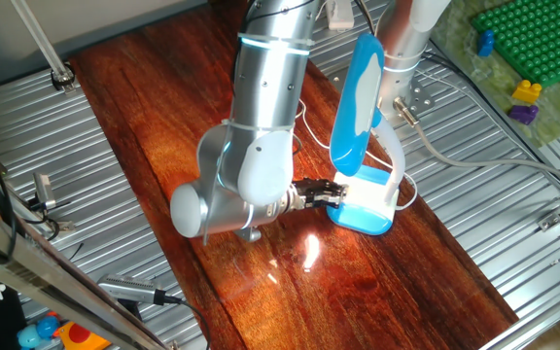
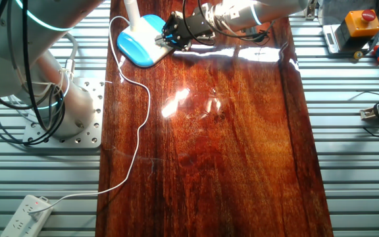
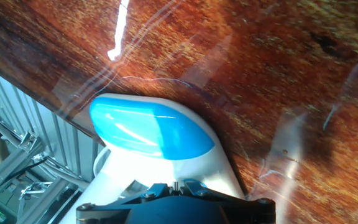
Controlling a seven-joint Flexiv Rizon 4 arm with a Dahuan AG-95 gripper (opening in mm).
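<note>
A blue and white desk lamp stands on the wooden table, its long blue lamp head (image 1: 356,105) raised above its base (image 1: 366,220). In the second exterior view, the blue and white lamp base (image 2: 134,49) sits at the top of the table. My black gripper (image 1: 344,193) reaches the base from the side, its tips over the white part. From the wrist, the shiny blue end of the base (image 3: 148,129) lies just ahead of the gripper. The fingers meet at the tips, with nothing visible between them. Whether they touch the lamp, I cannot tell.
The lamp's white cable (image 2: 139,135) runs along the table's edge to a power strip (image 2: 26,217). My own arm's base (image 1: 404,58) stands behind the lamp. Most of the wooden table (image 2: 209,178) is bare. An emergency stop box (image 2: 360,27) lies off the far side.
</note>
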